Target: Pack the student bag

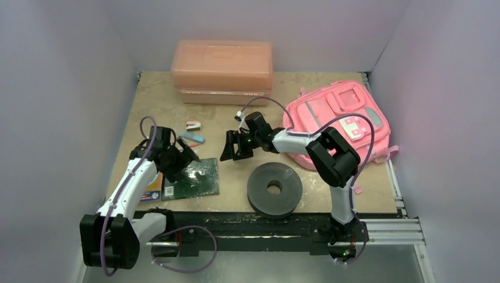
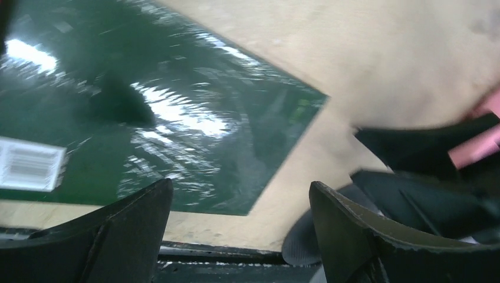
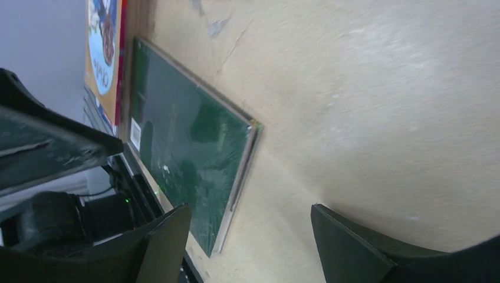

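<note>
A dark green book (image 1: 203, 181) lies flat on the table, its white label (image 2: 30, 164) at the near left corner. Above its upper left part hovers my left gripper (image 1: 185, 168), the fingers (image 2: 132, 221) parted and empty. To the book's upper right is my right gripper (image 1: 232, 154), over bare table, also open with nothing held. An orange-covered book (image 3: 105, 53) lies left of the green one, mostly hidden under my left arm in the top view. The pink school bag (image 1: 321, 109) rests at the right, partly behind my right arm.
A small stapler (image 1: 193, 126) and a blue item (image 1: 193, 137) lie behind the green book. An orange translucent box (image 1: 223, 65) stands at the back. A thick black disc (image 1: 262, 191) occupies the front middle.
</note>
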